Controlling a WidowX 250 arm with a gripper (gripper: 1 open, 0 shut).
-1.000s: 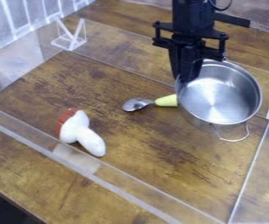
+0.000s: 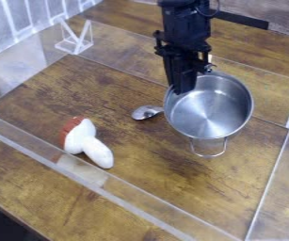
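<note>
My black gripper (image 2: 181, 75) hangs at the upper middle, its tips at the left rim of a steel pot (image 2: 210, 110), which is tilted with its interior facing the camera and a wire handle below it. Whether the fingers hold the rim is unclear; they look closed. A spoon (image 2: 147, 112) lies left of the pot, its handle mostly hidden behind it. A white mushroom-like toy (image 2: 88, 147) with an orange-red patch lies at the lower left.
Clear plastic walls border the wooden table (image 2: 96, 198) on several sides, with a small clear bracket (image 2: 75, 40) at the back left. The table's left middle is clear.
The gripper and pot have moved left and somewhat toward the camera, and the pot now covers the spoon's pale green handle.
</note>
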